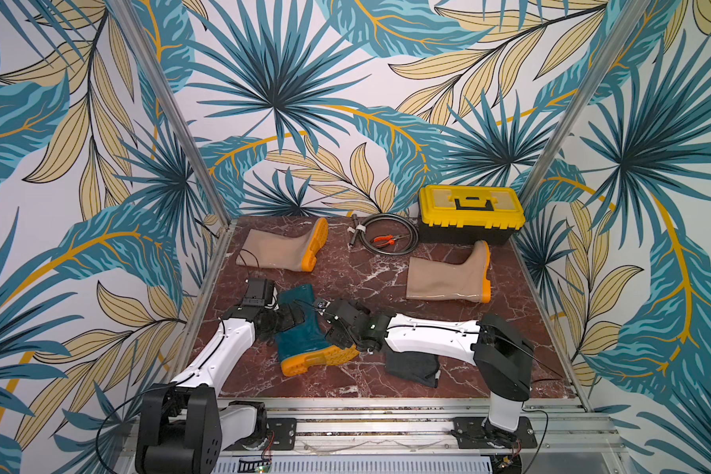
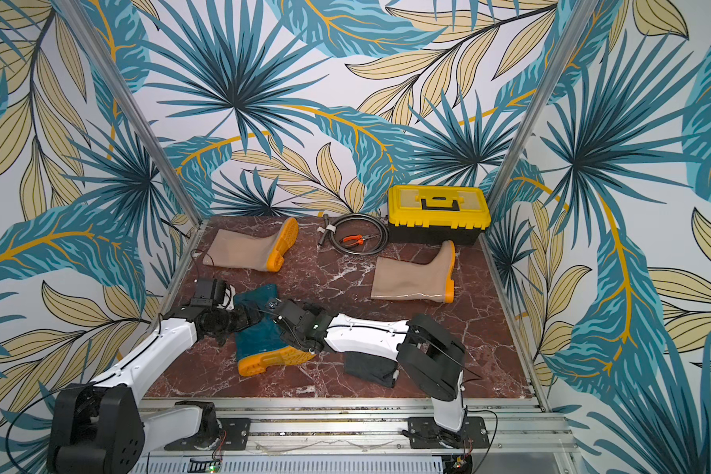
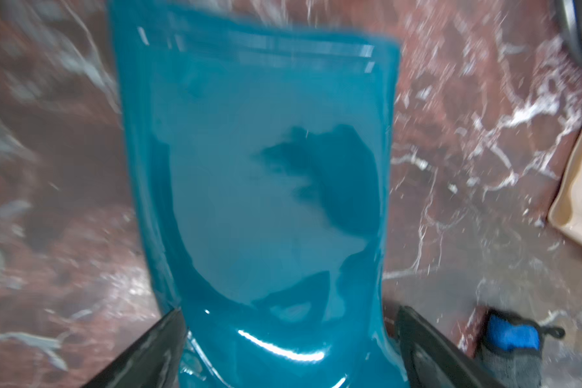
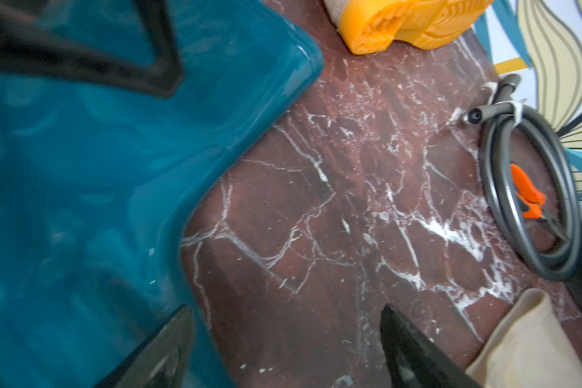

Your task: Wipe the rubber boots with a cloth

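Observation:
The teal boot [image 1: 301, 331] with an orange sole [image 1: 324, 359] lies on its side at the front left of the table. My left gripper is open over the boot's shaft, one finger near each edge of it. At the boot's other side my right gripper stands apart-fingered and empty, its left finger over the teal rubber and its right finger over bare table. A dark grey cloth [image 1: 412, 366] lies beneath and in front of the right arm, apart from both grippers. Two beige boots, one at back left [image 1: 280, 249] and one at right [image 1: 448, 275], lie on their sides.
At the back stand a yellow and black toolbox [image 1: 471, 213] and a coiled grey hose [image 1: 407, 245] with orange-handled pliers [image 1: 384, 239] inside its loop. Both forearms are close together over the teal boot. Table surface is clear at the front right.

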